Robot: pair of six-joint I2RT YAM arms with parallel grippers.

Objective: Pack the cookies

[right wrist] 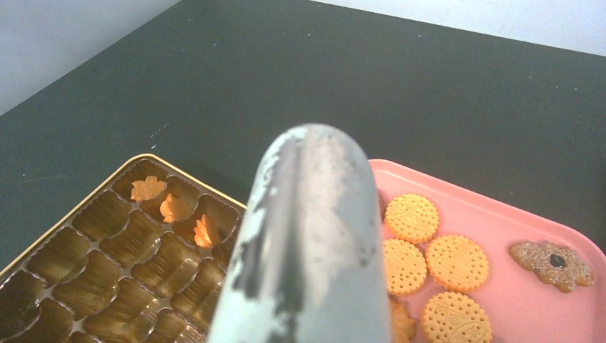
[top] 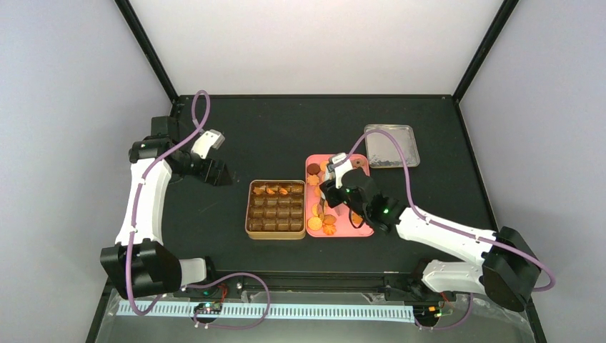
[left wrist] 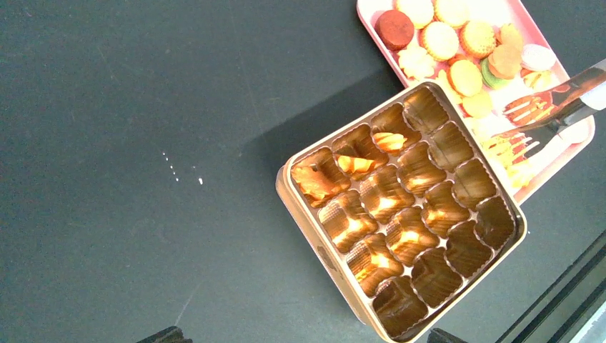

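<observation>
The brown packing box (top: 248, 214), divided into compartments, stands in the middle of the table. Orange cookies (left wrist: 314, 184) sit in three neighbouring compartments of its far row; the other compartments look empty. Against its right side lies a pink tray (right wrist: 525, 307) with several round and flower-shaped cookies (right wrist: 457, 263). Over this tray is my right gripper, its fork-like fingers (left wrist: 530, 108) apart above cookies; no cookie shows clearly held. In the right wrist view a pale grey part blocks the centre and hides the tips. My left gripper (top: 227, 174) hangs open and empty, left of the box.
A metal tray (top: 391, 146) stands behind the pink tray at the back right. Bare dark table (top: 286, 128) stretches behind the box and to its left. Purple hoses run along both arms.
</observation>
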